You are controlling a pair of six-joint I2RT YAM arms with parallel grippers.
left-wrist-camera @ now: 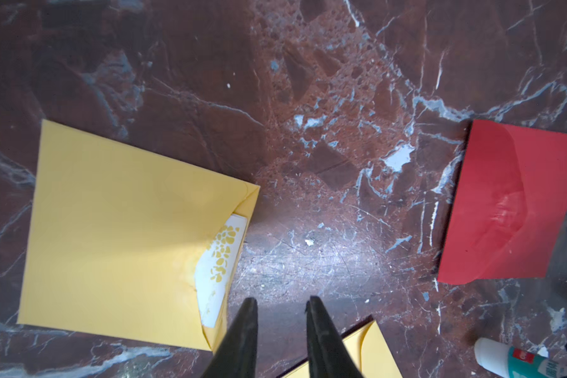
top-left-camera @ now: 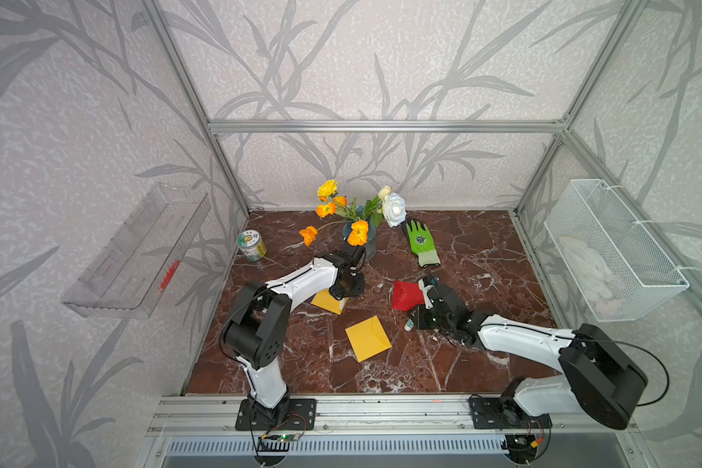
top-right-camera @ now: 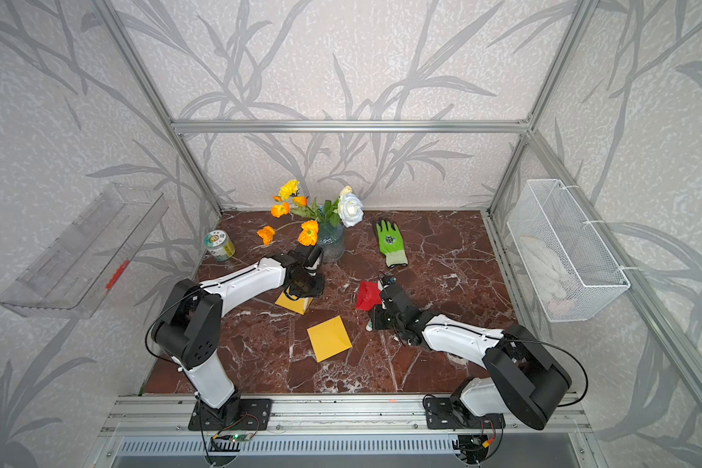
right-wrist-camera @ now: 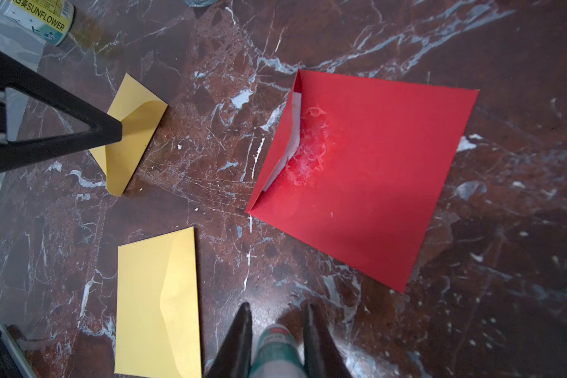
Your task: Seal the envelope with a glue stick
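Note:
A yellow envelope (left-wrist-camera: 119,233), flap slightly raised with white inside, lies below my left gripper, whose fingers are part open with nothing between them. My right gripper is shut on the glue stick, seen also in the left wrist view (left-wrist-camera: 497,356) at lower right. It is beside a red envelope (right-wrist-camera: 371,170), whose flap edge lifts slightly. A second yellow envelope (right-wrist-camera: 141,302) lies flat at front centre.
A vase (top-right-camera: 331,245) of flowers stands behind, with a green glove (top-left-camera: 421,245) beside it and a can (top-left-camera: 251,245) at back left. A clear basket (top-left-camera: 132,257) and white mesh basket (top-left-camera: 616,273) hang at the sides.

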